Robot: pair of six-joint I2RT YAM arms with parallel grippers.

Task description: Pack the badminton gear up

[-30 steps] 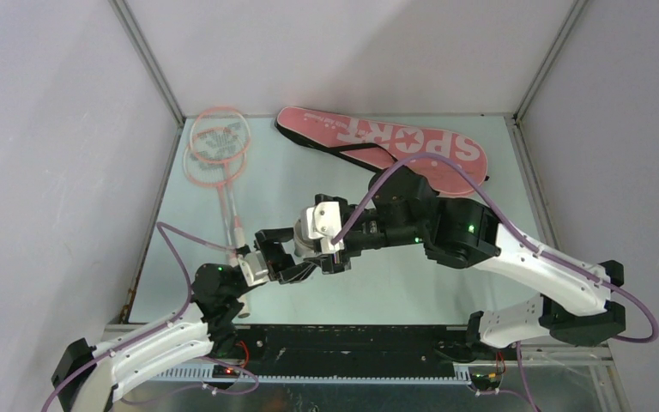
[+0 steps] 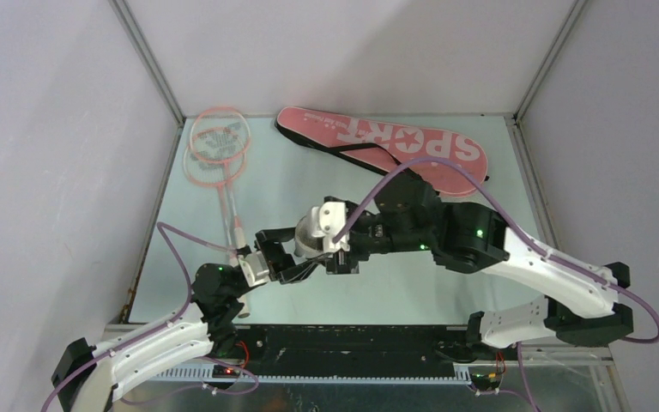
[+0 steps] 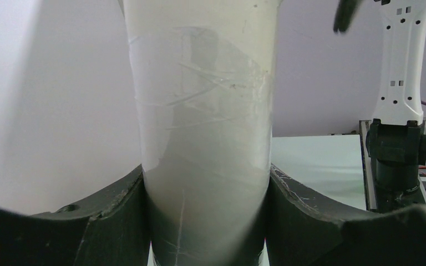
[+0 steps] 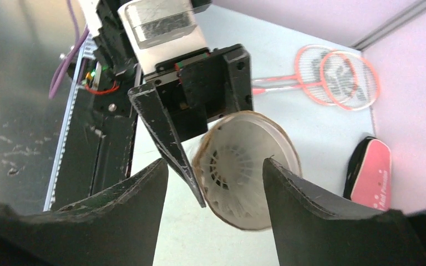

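A pale shuttlecock tube [image 3: 202, 111] is gripped by my left gripper [image 2: 287, 249], filling the left wrist view; its open end [image 4: 244, 166] shows in the right wrist view, with shuttlecock-like ribbing inside. My right gripper stands open just in front of that end, fingers either side of it; in the top view its body hides much of the tube. Two pink rackets [image 2: 220, 172] lie overlapped at the table's back left, handles toward the front, partly under the left arm. A pink SPORT bag [image 2: 429, 148] with a black strap lies along the back.
Walls [image 2: 43, 129] close in the table [image 2: 463, 292] at left, right and back. The middle and right front of the table are bare beneath the arms. Purple cables loop over both arms.
My right arm has shifted very slightly down and to the right in the top view. The left arm, rackets and bag look unchanged.
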